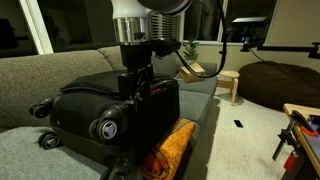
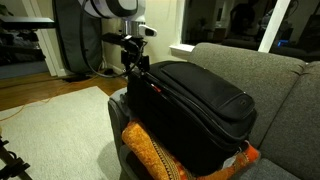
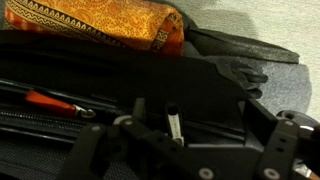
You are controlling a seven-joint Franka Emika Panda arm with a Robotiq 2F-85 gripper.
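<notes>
A black soft-sided suitcase (image 2: pixel 205 100) with wheels lies on the grey couch. My gripper points down at the suitcase's side edge, its two fingers wide apart. Between them, in the wrist view, show dark fabric and a small pale-tipped tab (image 3: pixel 174 124) near the left finger. No object is gripped. A red pull tag (image 3: pixel 55 103) lies by the zipper to the left. In exterior view 1 the fingertips are dark against the black case, so contact with it cannot be told.
An orange patterned cushion (image 2: pixel 150 153) is wedged under the suitcase at the couch's front edge. The couch backrest (image 1: pixel 60 75) rises behind. Pale carpet (image 1: pixel 238 145) is open floor in front; a wooden stool (image 1: pixel 229 84) stands farther back.
</notes>
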